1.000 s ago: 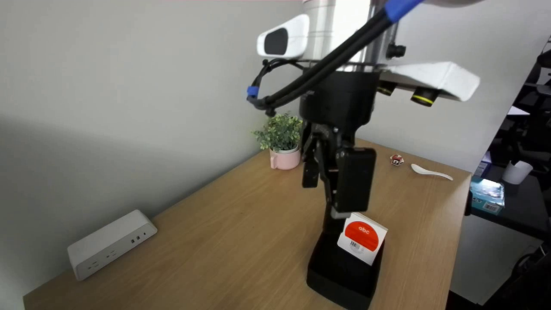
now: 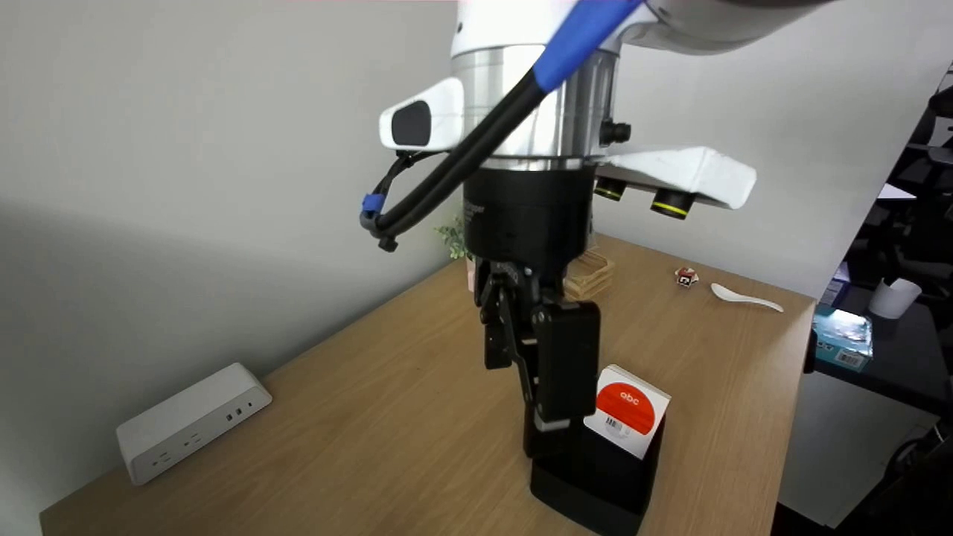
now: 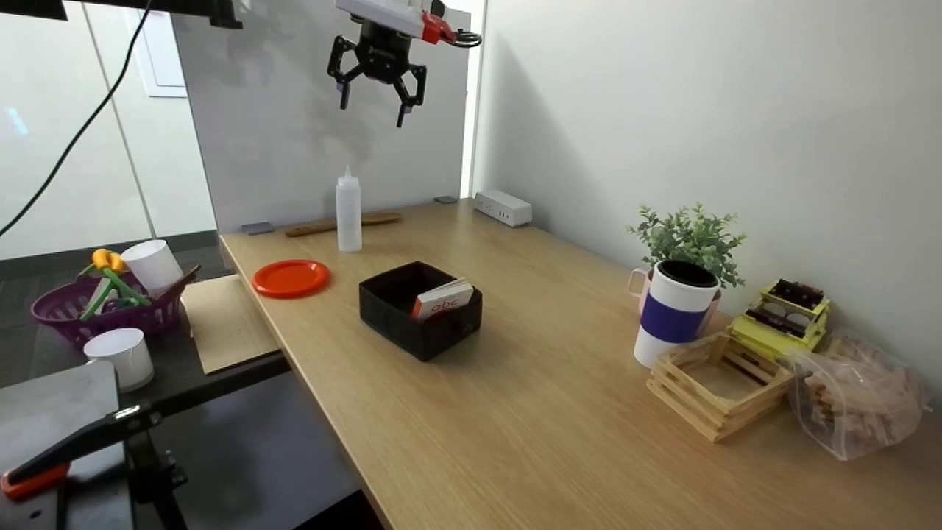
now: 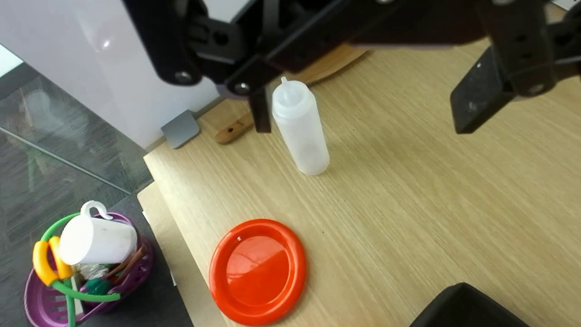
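Note:
My gripper (image 3: 372, 107) hangs high over the far end of the table, its two fingers spread with nothing between them. Below it in exterior view 2, a translucent squeeze bottle (image 3: 349, 213) stands upright. The wrist view shows the bottle (image 4: 302, 133) just right of the left finger (image 4: 260, 111) in the image. A red plate (image 4: 258, 272) lies flat near the table edge. Closer to the camera in exterior view 2 is a black bin (image 3: 388, 322); a white and red "abc" box (image 3: 443, 297) leans inside it.
A wooden utensil (image 3: 305, 229) lies behind the bottle, and a white power strip (image 3: 503, 208) sits by the wall. Along the wall stand a tumbler (image 3: 668, 319), a wooden crate (image 3: 684, 402) and a bag (image 3: 861, 411). Mid-table is clear.
In exterior view 1 the arm and gripper have shifted left and down in the image, now covering most of the potted plant. The bin and box have stayed put.

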